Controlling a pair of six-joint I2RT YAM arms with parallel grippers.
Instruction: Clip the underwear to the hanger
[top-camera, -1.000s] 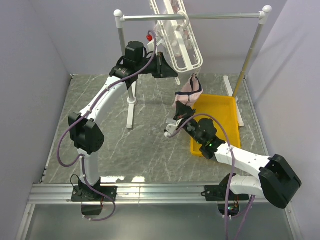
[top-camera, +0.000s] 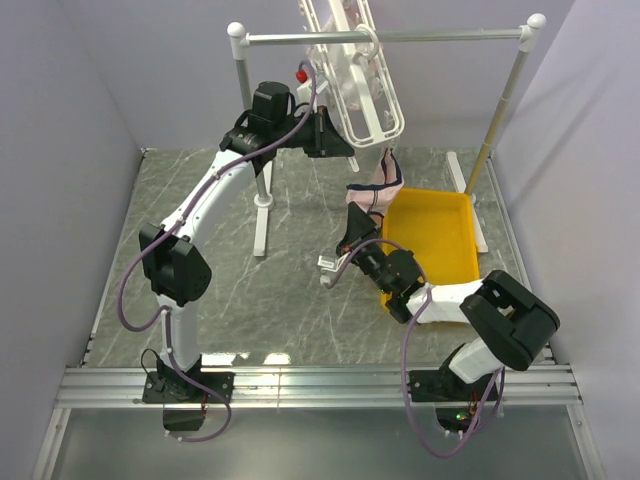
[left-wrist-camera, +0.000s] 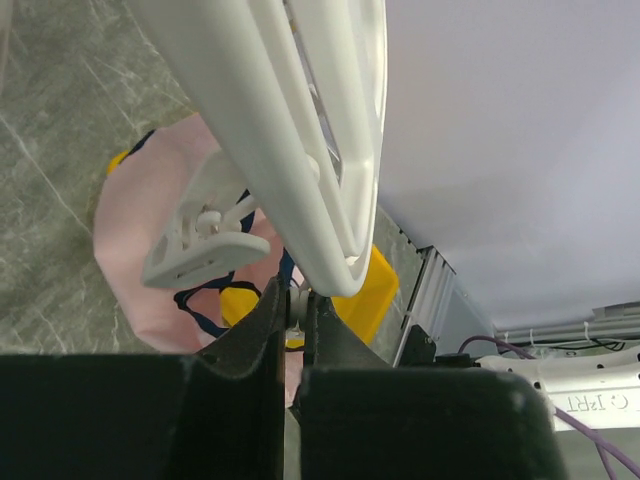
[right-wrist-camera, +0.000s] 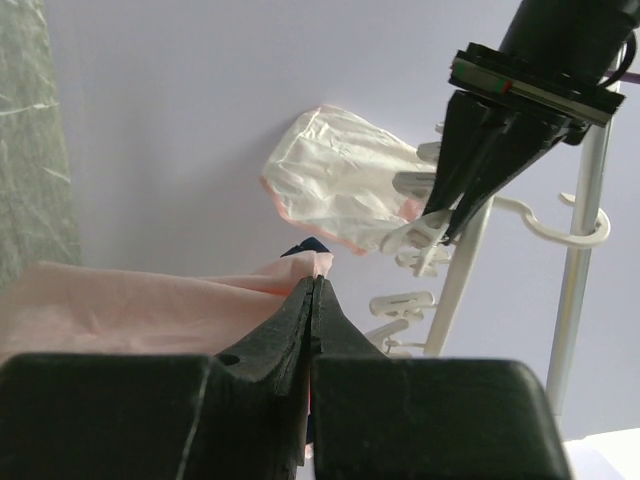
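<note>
A white multi-clip hanger (top-camera: 385, 120) hangs from the rail. My left gripper (top-camera: 342, 148) is at its near-left side, shut on a white hanger clip (left-wrist-camera: 298, 310). The pink underwear with dark trim (top-camera: 374, 198) hangs beneath the hanger, above the bin's left corner. My right gripper (top-camera: 355, 212) is at its lower left; in the right wrist view the right gripper is shut at the pink fabric (right-wrist-camera: 170, 310), with cloth behind the fingertips; whether it pinches cloth is hard to tell. A pale pink-edged cloth (right-wrist-camera: 340, 180) hangs higher on the hanger.
A yellow bin (top-camera: 440, 230) sits on the marble floor at right. The rack's rail (top-camera: 450, 35) spans the top, its posts standing left and right. The floor at centre-left is clear. Walls border both sides.
My right arm has swung leftward and its elbow inward, the gripper rotating slightly at the underwear, whose shape has shifted a little. The left arm is unchanged.
</note>
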